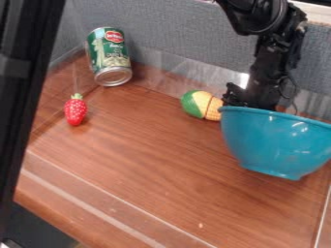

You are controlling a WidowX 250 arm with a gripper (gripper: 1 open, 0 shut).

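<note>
The black arm (272, 48) reaches down at the back right, its gripper low behind the blue bowl (274, 145), whose rim hides the fingertips; whether they hold anything is hidden. Just left of the gripper lies a green and yellow toy corn (200, 105), partly behind the bowl. A green can (110, 55) lies tilted by the back wall at the left, and a red toy strawberry (76, 109) lies on the wooden surface in front of it.
A grey padded wall with a clear strip runs along the back. A dark post (19, 87) stands at the left edge. The middle and front of the wooden surface (149, 174) are clear.
</note>
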